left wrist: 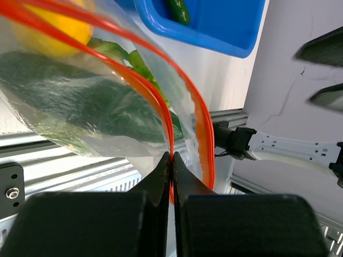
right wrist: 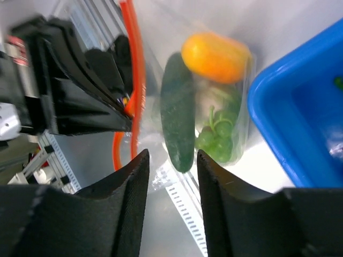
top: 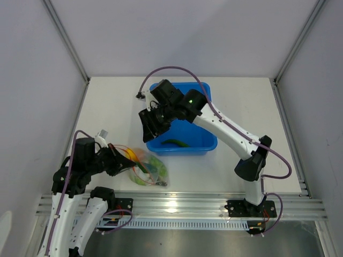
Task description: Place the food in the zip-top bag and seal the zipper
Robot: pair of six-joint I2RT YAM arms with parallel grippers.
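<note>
A clear zip top bag (top: 159, 170) with an orange-red rim (left wrist: 205, 136) lies at the front left of the table. Inside it show a yellow food item (right wrist: 216, 57), a dark green cucumber (right wrist: 178, 112) and a light green piece (right wrist: 218, 136). My left gripper is shut on the bag's rim at the near side. Above and behind the bag, my right gripper stands open, its two fingers apart; the bag shows beyond them, and nothing is visibly held.
A blue bin (top: 187, 144) sits behind the bag to the right, with a green item (top: 176, 143) in it and the right arm over it. The table's right side (top: 252, 118) is clear; a metal rail (top: 171, 202) runs along its front.
</note>
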